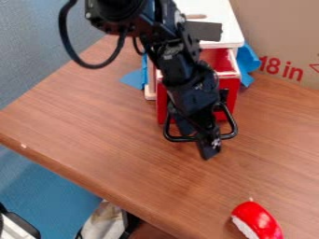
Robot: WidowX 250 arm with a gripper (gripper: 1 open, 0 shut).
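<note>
My black gripper hangs low over the wooden table, in front of a red open box whose white rim shows behind the arm. I cannot tell whether its fingers are open or shut, as the fingertips are dark and overlap. A red object with a white edge lies at the table's lower right corner.
A white board with a dark grey patch rests atop the box, with blue tape beside it. Cardboard stands behind at right. The table's left part is clear; its edge drops to a blue floor.
</note>
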